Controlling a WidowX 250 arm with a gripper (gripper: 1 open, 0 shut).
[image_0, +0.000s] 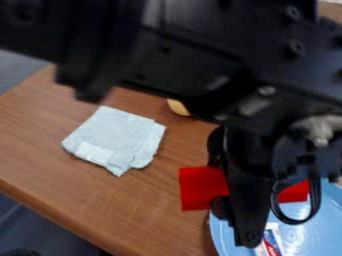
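My gripper (233, 186) fills much of the upper and right part of the camera view, shut on a red block-like object (199, 188) that shows on both sides of the fingers. It hangs over the left part of a blue plate (306, 240) at the lower right. A white tube with red and blue print (267, 243) lies on the plate, partly hidden behind the gripper and red object.
A folded pale cloth (114, 138) lies on the wooden table (67, 200) at left. A yellow oval object (177, 106) is mostly hidden behind the arm. The table's edge runs along the lower left.
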